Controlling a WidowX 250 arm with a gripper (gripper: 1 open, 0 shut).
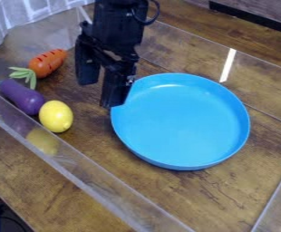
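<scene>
My black gripper point(104, 86) hangs from the top centre over the wooden table, open, at the upper-left edge of a blue plate point(179, 122). To its left lie an orange carrot point(49, 62) with green leaves, a purple eggplant point(20, 95) and a yellow egg-shaped object point(56, 116). Whether the fingertips touch anything is unclear from this view.
A clear plastic rail point(58, 163) runs diagonally along the lower left. Bare table point(234, 50) shows at the back right and in front of the plate. Something white and crumpled sits in the top-left corner.
</scene>
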